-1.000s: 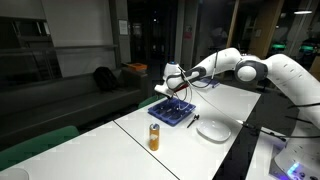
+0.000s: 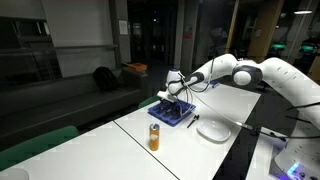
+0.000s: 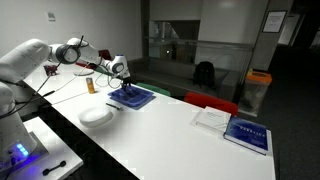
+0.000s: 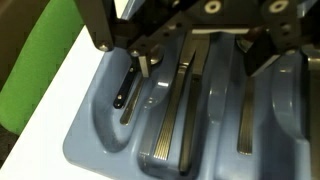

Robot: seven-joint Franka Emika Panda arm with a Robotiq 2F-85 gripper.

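Observation:
A blue cutlery tray (image 2: pixel 162 115) lies on the white table, my gripper (image 2: pixel 168 98) low over it. In the wrist view the gripper is open, its dark fingers (image 4: pixel 264 52) spread wide at the top with no object held between them. Below them, inside the tray (image 4: pixel 90 148), lie a fork (image 4: pixel 163 140), a knife (image 4: pixel 188 135) and a black-handled utensil (image 4: pixel 125 88). Another metal utensil (image 4: pixel 246 125) rests in the compartment to the right. The gripper hides the tray's upper part there.
An orange-brown container (image 2: pixel 154 137) stands in front of the tray. To the right are a white plate (image 2: pixel 213 130) and a dark-handled utensil (image 2: pixel 191 121). Free table lies to the left. Across the table, a white book (image 3: pixel 213 121) and a blue book (image 3: pixel 248 135) sit at the edge.
Over the last second the gripper has come down closer to the blue tray. The container, plate and tray have stayed in place.

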